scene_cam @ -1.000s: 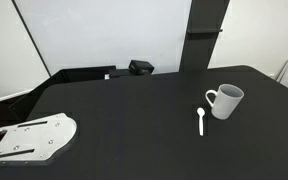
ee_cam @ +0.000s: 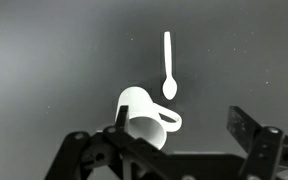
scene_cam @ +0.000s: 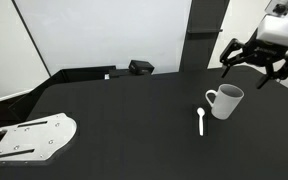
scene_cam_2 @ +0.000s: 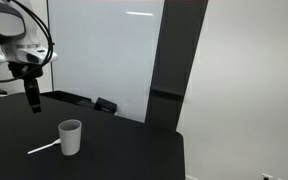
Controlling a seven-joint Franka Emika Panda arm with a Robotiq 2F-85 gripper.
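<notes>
A white mug (scene_cam: 225,102) stands upright on the black table, its handle toward the spoon in exterior view 1. Just beside it lies a white spoon (scene_cam: 201,121), flat on the table and apart from the mug. My gripper (scene_cam: 244,75) is open above and behind the mug, with nothing between its fingers. From the wrist, the mug (ee_cam: 142,117) appears near the left finger (ee_cam: 122,118), and the spoon (ee_cam: 168,66) is farther up the view. Exterior view 2 has the gripper (scene_cam_2: 34,100) well above the table, to the left of the mug (scene_cam_2: 70,138).
A white metal plate (scene_cam: 32,138) is at the table's left edge in exterior view 1. A small black box (scene_cam: 141,67) stands at the back edge, by a whiteboard. The table's middle (scene_cam: 119,115) is clear.
My gripper has come in from the right of exterior view 1, moving left toward the mug. The mug and spoon have stayed in place.
</notes>
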